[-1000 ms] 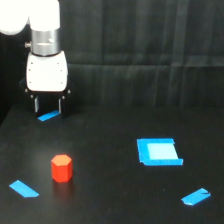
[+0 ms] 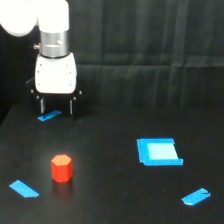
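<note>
My white gripper [image 2: 57,105] hangs at the back left of the black table. Its two dark fingers stand well apart, and nothing shows between them. A red-orange hexagonal block [image 2: 62,168] stands at the front left, well clear of the gripper and nearer the camera. Blue tape frames a white square [image 2: 161,151] on the table at the right.
Short blue tape strips lie at the front left [image 2: 24,188], the front right [image 2: 196,197] and the back left [image 2: 49,115], near the gripper. Bare table separates the block from the white square. A dark curtain [image 2: 150,60] closes off the back.
The gripper has shifted a little to the right, and its fingers look slightly farther apart in the view. The red-orange block and the taped square have stayed put.
</note>
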